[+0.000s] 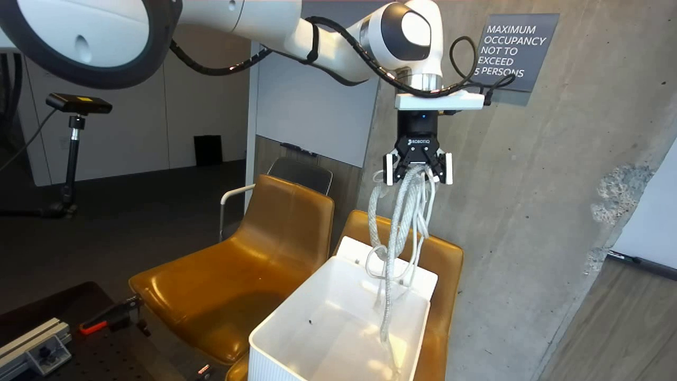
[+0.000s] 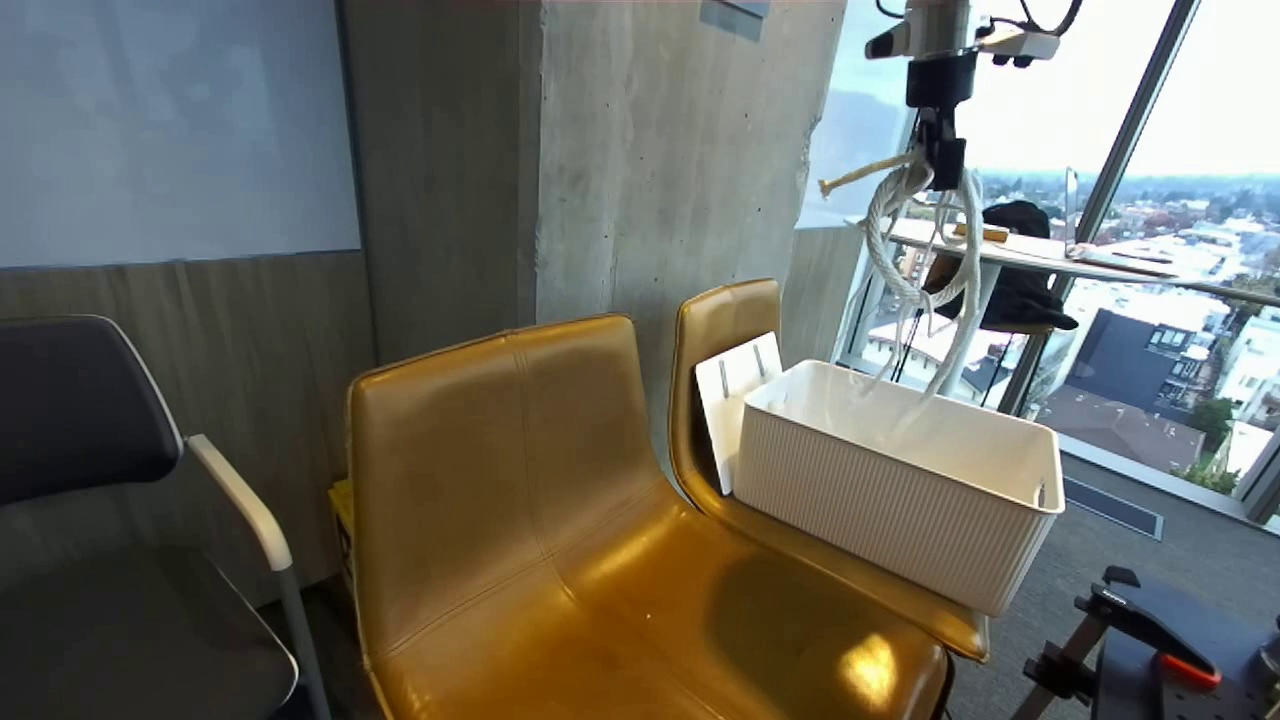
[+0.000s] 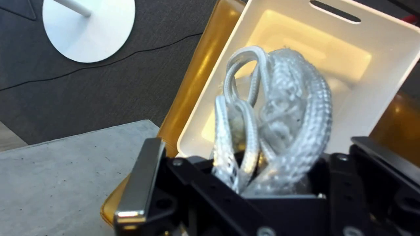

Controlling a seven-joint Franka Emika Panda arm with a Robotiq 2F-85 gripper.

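A tangled bundle of white rope point(image 1: 396, 232) dangles from my gripper point(image 1: 417, 170), which is shut on it. Thick braided lengths and thinner cords hang together in loops. The white bin point(image 1: 292, 336) lies below, and the rope's lower ends reach down inside its back part. In exterior view 2 the rope point(image 2: 890, 266) loops out on both sides of the gripper, the bin point(image 2: 876, 510) beneath it. From the wrist the rope point(image 3: 317, 114) fills the middle of the view over the bin's interior. It hides the exact place of contact. Metal-faced finger parts point(image 3: 139, 181) show at the sides.
The bin rests on a tan chair point(image 1: 444, 260). Beside it stands another tan chair point(image 1: 216, 273), with an empty seat. A concrete wall point(image 1: 533, 209) rises behind. A dark table point(image 1: 108, 355) with metal fixtures is at front left.
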